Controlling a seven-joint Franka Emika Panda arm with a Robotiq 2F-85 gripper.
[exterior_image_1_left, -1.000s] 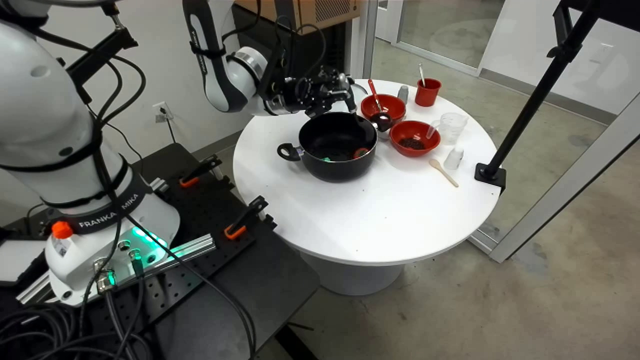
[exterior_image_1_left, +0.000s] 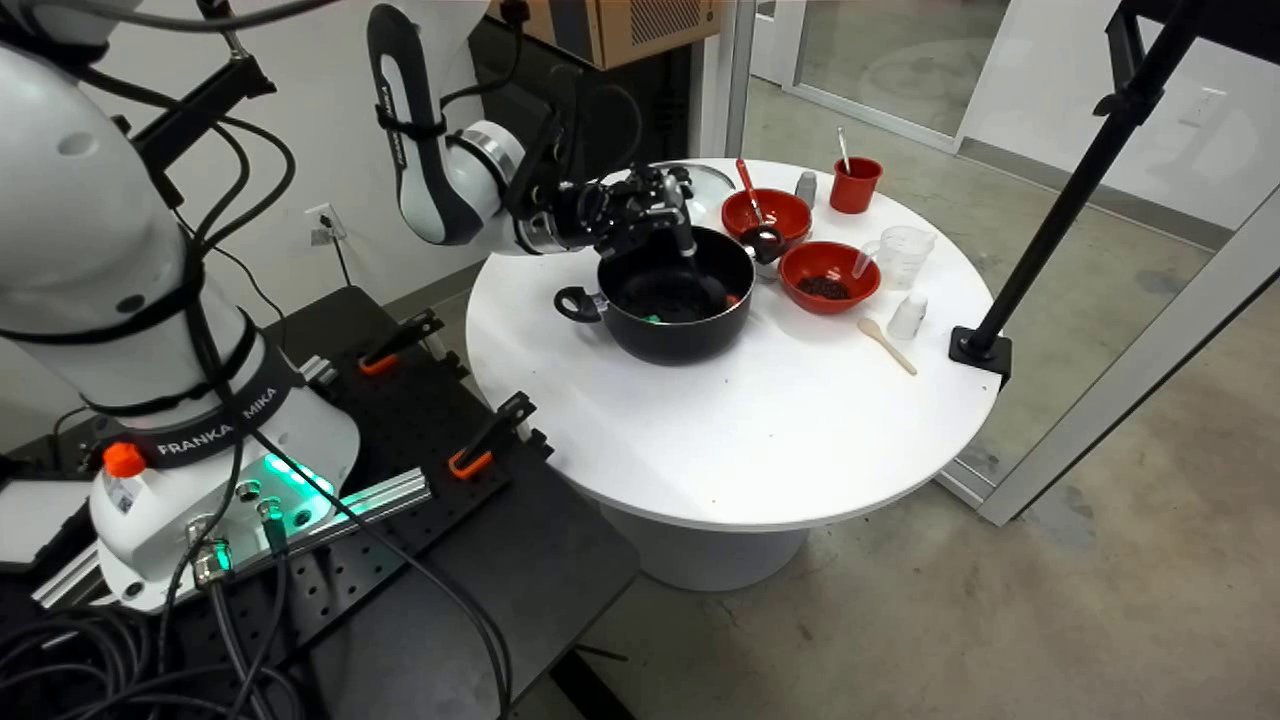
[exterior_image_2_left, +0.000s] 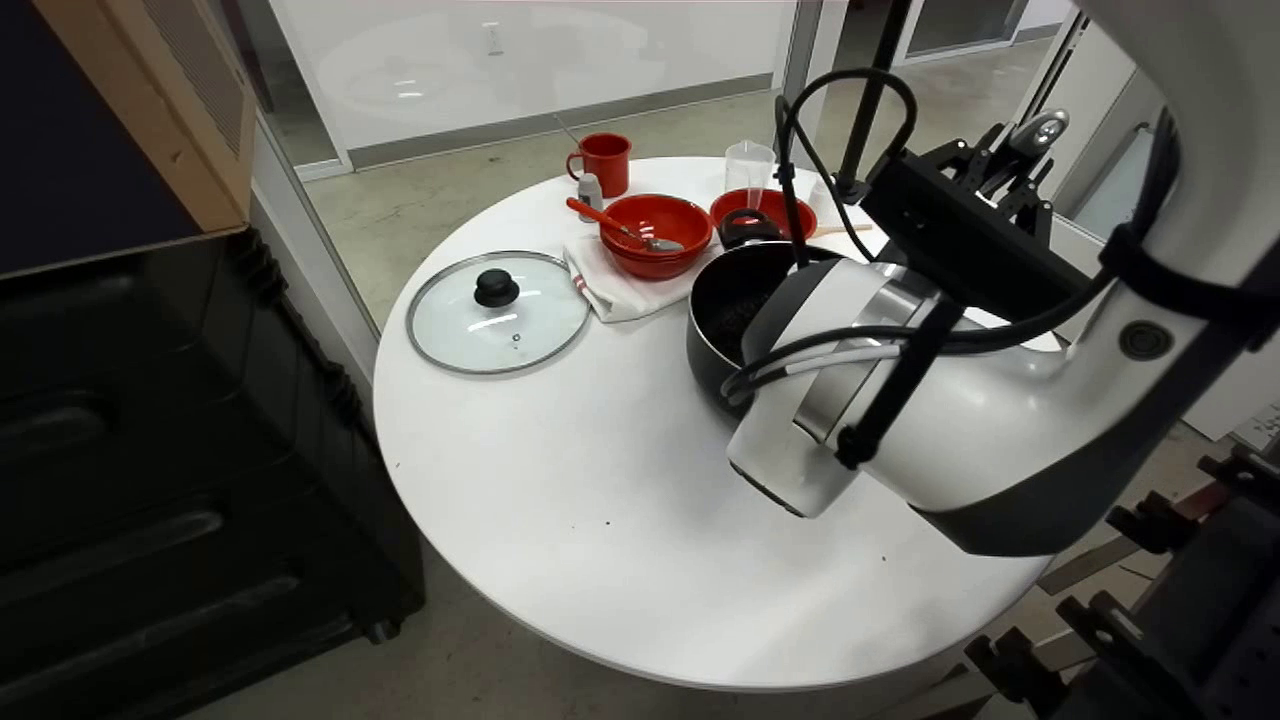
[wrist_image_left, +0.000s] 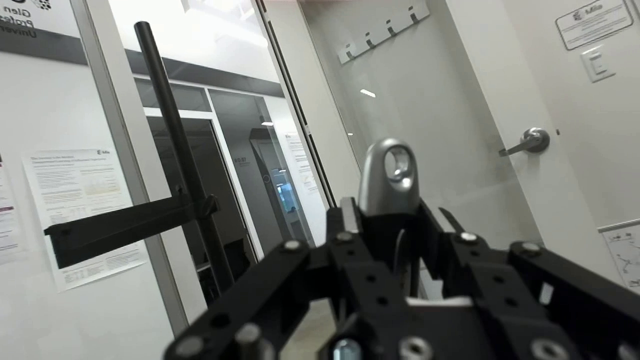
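My gripper (exterior_image_1_left: 674, 218) is above the black pot (exterior_image_1_left: 678, 342) and shut on a utensil with a grey handle end (wrist_image_left: 390, 180) that has a hanging hole. In the wrist view this handle end sticks up between the fingers. The utensil's dark lower part (exterior_image_1_left: 713, 290) reaches down inside the pot in exterior view 1; its exact shape is hard to make out. Small bits of green (exterior_image_1_left: 653, 319) and red (exterior_image_1_left: 732, 300) show in the pot. Exterior view 2 has the arm covering much of the pot.
Beyond the pot stand red bowls (exterior_image_1_left: 824, 259), a red mug (exterior_image_1_left: 854, 187), a clear measuring cup (exterior_image_1_left: 903, 254) and a wooden spoon (exterior_image_1_left: 888, 347). A glass lid (exterior_image_2_left: 456, 314) lies flat on the table. The table's near side (exterior_image_1_left: 720, 444) is clear.
My gripper has moved left and lower over the pot. The utensil now reaches deeper into the pot, covering part of the red bit. The pot has stayed put.
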